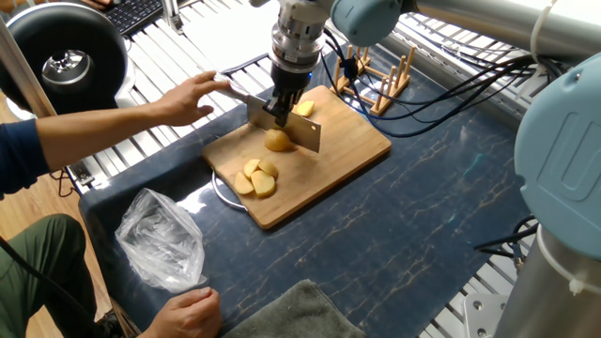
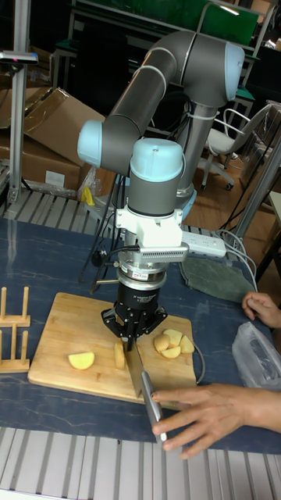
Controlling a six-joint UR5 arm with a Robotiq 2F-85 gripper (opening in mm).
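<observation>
A cleaver (image 1: 299, 130) with a broad metal blade stands on edge over the wooden cutting board (image 1: 340, 141). My gripper (image 1: 279, 111) is shut on the top of its blade, and a person's hand (image 2: 204, 416) is at its handle (image 2: 153, 405). Right against the blade lies a rounded potato piece (image 1: 277, 140); the blade hides what is directly behind it in this view. From the opposite side, an upright potato slice (image 2: 119, 355) shows beside the blade. A cut piece (image 2: 80, 360) lies apart, and several potato chunks (image 1: 258, 176) are grouped on the other side.
A wooden peg rack (image 1: 383, 89) stands just beyond the board, with black cables near it. A clear plastic bag (image 1: 161, 242) and a grey cloth (image 1: 296, 313) lie on the dark tabletop (image 1: 394, 216). The person's other hand (image 1: 188, 314) rests at the near edge.
</observation>
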